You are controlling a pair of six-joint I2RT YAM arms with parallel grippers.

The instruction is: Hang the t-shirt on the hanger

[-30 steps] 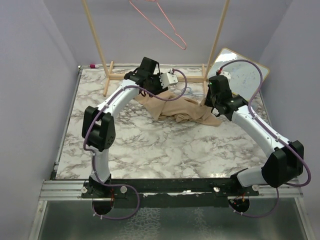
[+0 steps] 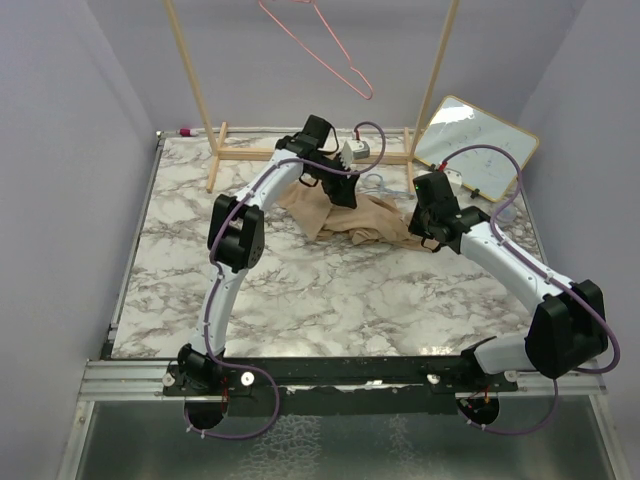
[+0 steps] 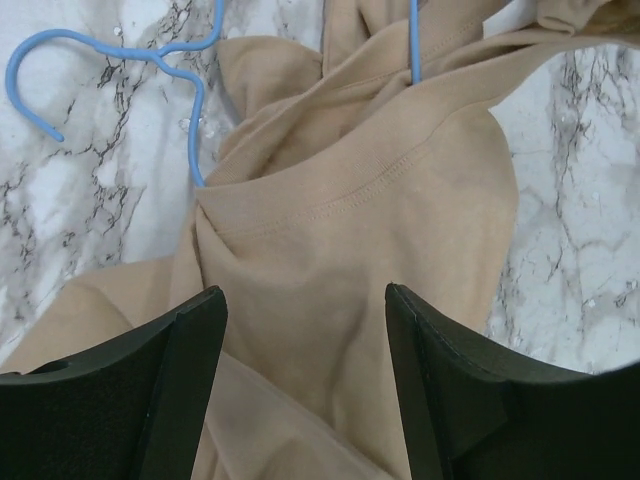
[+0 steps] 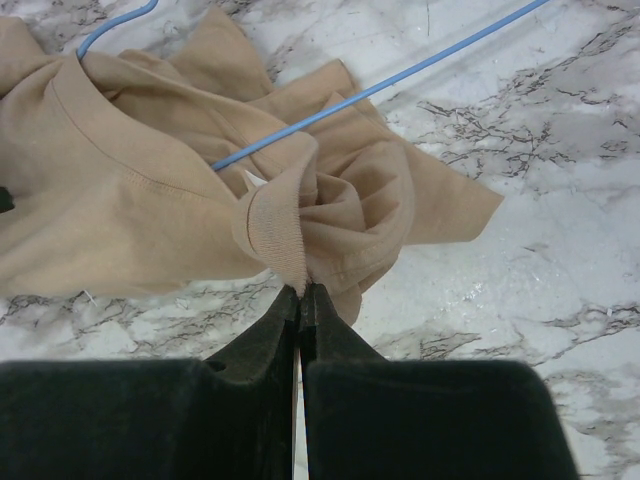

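The tan t-shirt (image 2: 365, 224) lies crumpled on the marble table. A blue hanger is partly tucked into it, its left part under the neckband and a straight bar (image 4: 390, 82) running out to the right in the right wrist view. My left gripper stands open over the shirt, below the hanger in its view. My right gripper is shut on a gathered fold of the shirt, which rises in a bunch above its fingertips.
A wooden rack (image 2: 245, 154) stands at the back, with a pink hanger (image 2: 330, 55) hanging above. A whiteboard (image 2: 490, 130) lies at the back right. The marble table (image 2: 300, 300) is clear toward the front.
My left gripper has moved right across the shirt. My right gripper has moved down and slightly toward the front from where it was a second ago.
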